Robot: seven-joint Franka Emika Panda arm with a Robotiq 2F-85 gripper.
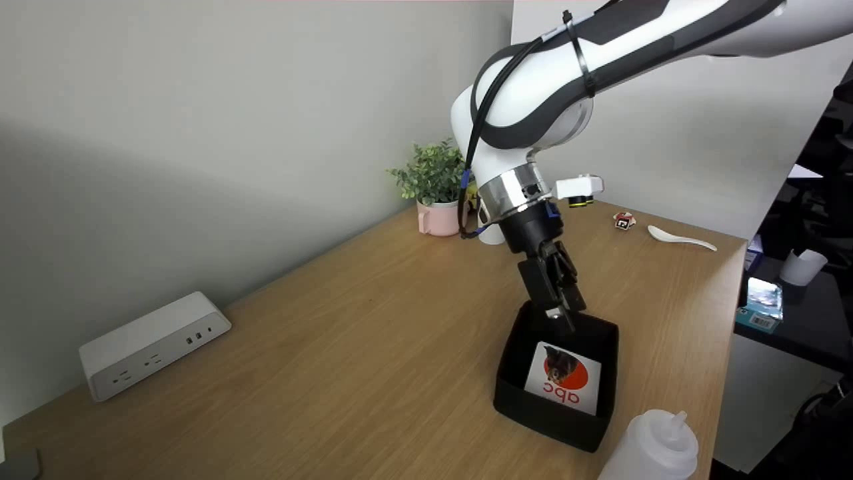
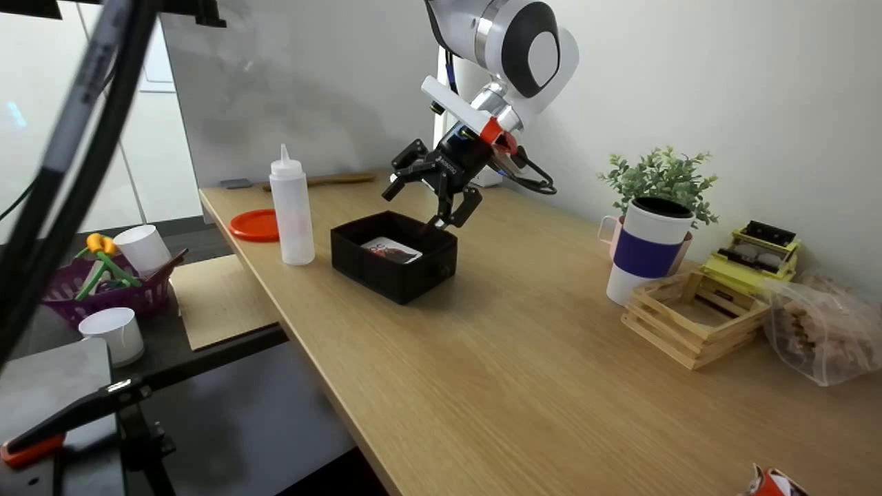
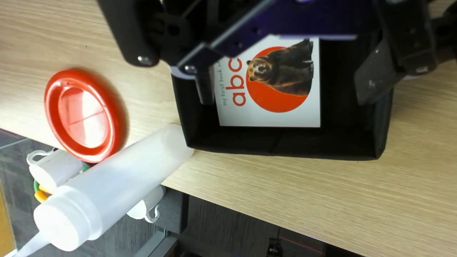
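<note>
A black open-topped box (image 1: 510, 376) stands on the table. Flat inside it lies a white book (image 3: 265, 115) with "abc", a red disc and a bear on its cover. My gripper is open over the box, its two fingers spread wide on either side of the book in the wrist view. Nothing is held between them. From the second exterior view, the gripper (image 2: 415, 208) hangs tilted at the box's far rim, with one fingertip close to the wall; whether they touch, I cannot tell.
Close to the box stand a squeeze bottle (image 2: 291, 211) and a red lid (image 2: 254, 226) near the table edge. Further off are a plant (image 1: 432, 172), a purple-banded cup (image 2: 649, 256), a wooden crate (image 2: 690, 318) and a spoon (image 1: 680, 237). Much of the tabletop is clear.
</note>
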